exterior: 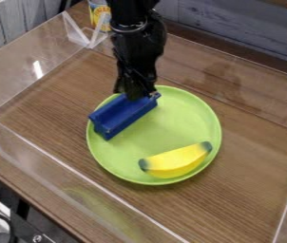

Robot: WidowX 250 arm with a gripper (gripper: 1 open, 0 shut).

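Note:
A green plate (pixel 172 128) rests on the wooden table, holding a blue block (pixel 118 118) on its left side and a yellow banana (pixel 176 159) toward the front right. The black gripper (pixel 139 89) hangs just above the upper end of the blue block, at the plate's back edge; whether it touches the block is unclear, and its fingers are dark and hard to make out.
A can (pixel 99 15) stands at the back left, partly hidden. The wooden table (pixel 248 180) is clear to the right and at the front left. Walls border the back and left.

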